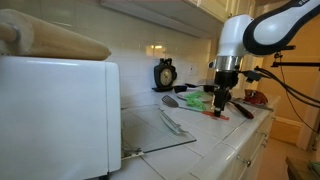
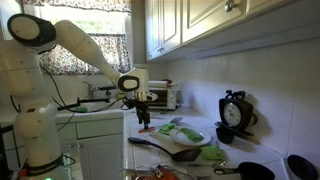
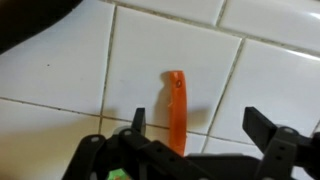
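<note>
A thin orange handle-like piece (image 3: 178, 112) with a small hole near its end lies on white tiles, its lower part hidden behind my gripper. My gripper is open above it; the orange piece runs between the two fingers, closer to the left one, and nothing is gripped. In exterior view 1 the gripper (image 1: 218, 113) hangs low over the counter near the orange piece. From exterior view 2, the gripper (image 2: 142, 119) appears at the far end of the counter.
A green item (image 2: 189, 134) rests on a white plate (image 2: 208, 134). A black ladle (image 2: 180, 153), a dark pan (image 2: 254, 171) and a black clock (image 2: 237, 112) are along the counter. A dark curved object (image 3: 35, 18) borders the wrist view. A white box (image 1: 60, 115) stands at left.
</note>
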